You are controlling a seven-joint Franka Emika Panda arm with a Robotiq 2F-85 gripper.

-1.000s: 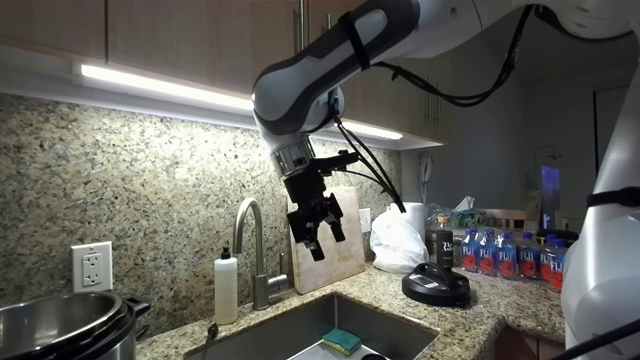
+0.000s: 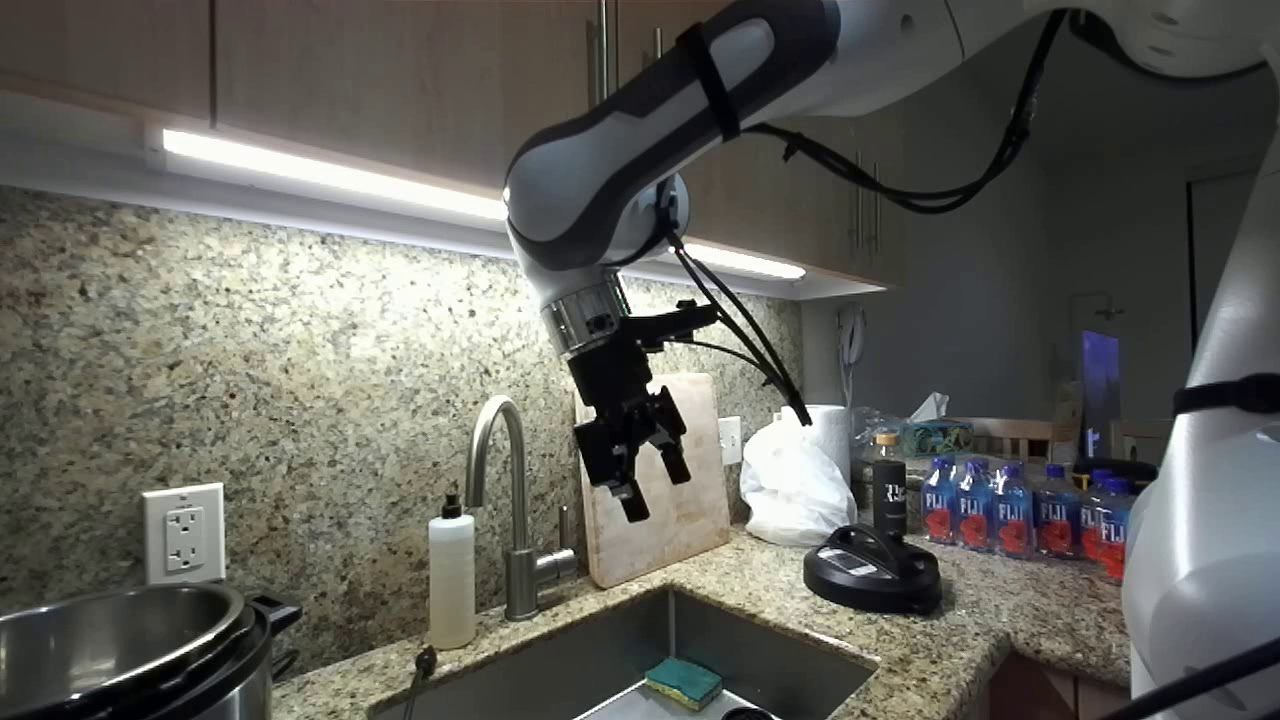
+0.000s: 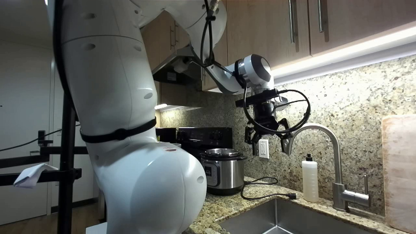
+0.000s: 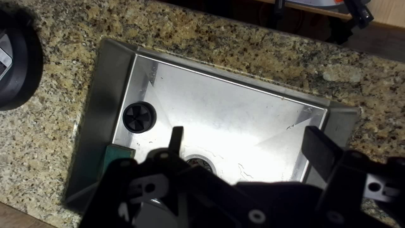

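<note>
My gripper (image 2: 660, 486) hangs high over the sink, its fingers spread wide and nothing between them. The wrist view looks down past the open gripper into the steel sink (image 4: 224, 102). A green sponge (image 2: 684, 682) with a yellow underside lies in the sink by its side wall; in the wrist view the left finger partly covers the sponge (image 4: 116, 152). A round black drain stopper (image 4: 139, 117) sits on the sink floor near the sponge. The drain (image 4: 200, 162) is partly hidden behind the gripper.
Behind the sink stand the faucet (image 2: 518, 516), a soap bottle (image 2: 452, 576) and a leaning cutting board (image 2: 660, 540). A black lid (image 2: 872, 570), a white bag (image 2: 798, 480) and several water bottles (image 2: 1011, 510) occupy one side. A pressure cooker (image 3: 224, 171) and loose cord (image 3: 259, 195) are opposite.
</note>
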